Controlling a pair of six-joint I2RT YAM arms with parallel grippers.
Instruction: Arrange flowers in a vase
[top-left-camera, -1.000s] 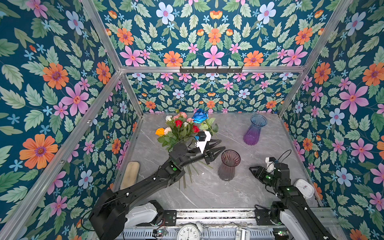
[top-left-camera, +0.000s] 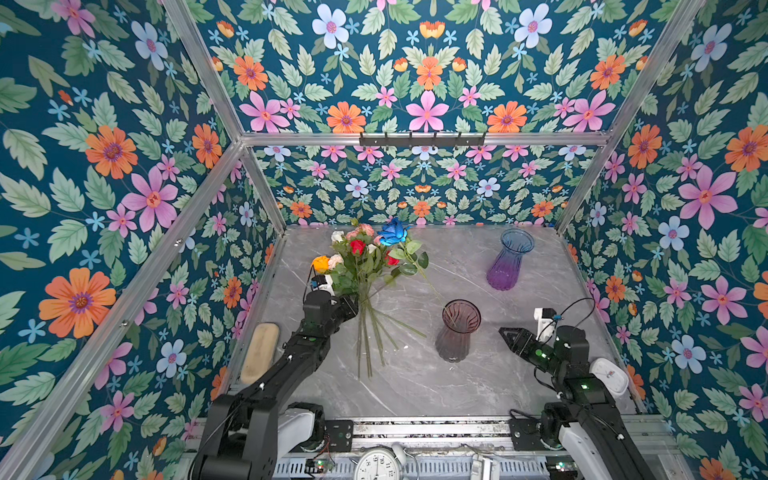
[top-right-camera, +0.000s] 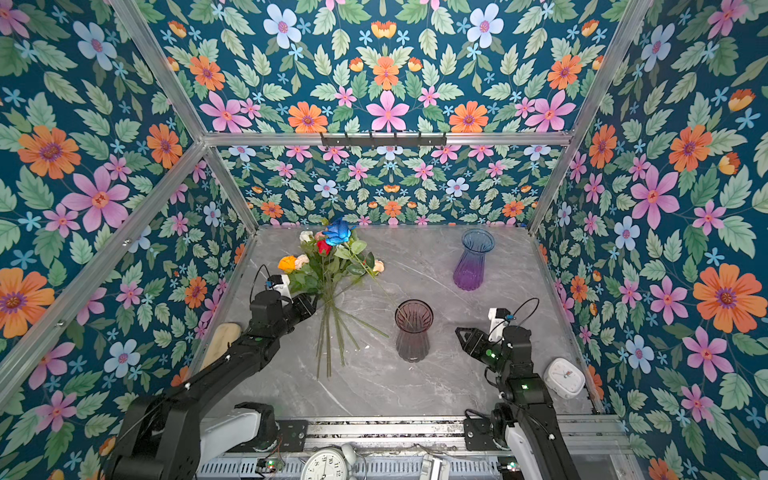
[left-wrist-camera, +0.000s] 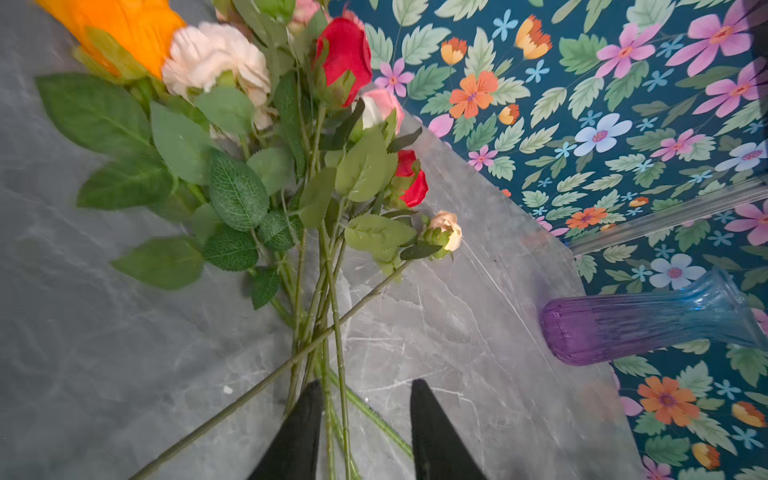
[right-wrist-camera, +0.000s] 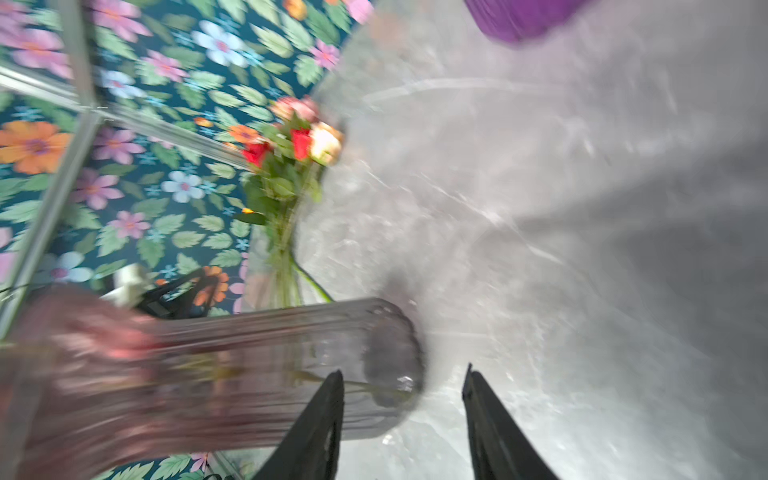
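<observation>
A bunch of artificial flowers lies on the table at the back left, its green stems (top-left-camera: 366, 336) pointing toward the front. The blue rose (top-left-camera: 393, 232) stands in the smoky vase and leans over the bunch, near a red rose (left-wrist-camera: 345, 60). Just left of the stems, my left gripper is open; in its wrist view stems run behind the gap, none gripped. A smoky reddish glass vase (top-left-camera: 456, 332) stands upright mid-table with a flower stem in it. To the right of that vase, my right gripper is partly open and empty, apart from the glass.
A blue-purple vase (top-left-camera: 509, 260) stands at the back right. At the left edge lies a tan oblong object (top-left-camera: 260, 352), and a white clock (top-right-camera: 565, 377) sits at the right edge. Bare table (top-left-camera: 424, 384) stretches across the front middle.
My left gripper has swung left, from beside the smoky vase to the left side of the stems. The blue rose has shifted slightly left. The right arm has barely moved.
</observation>
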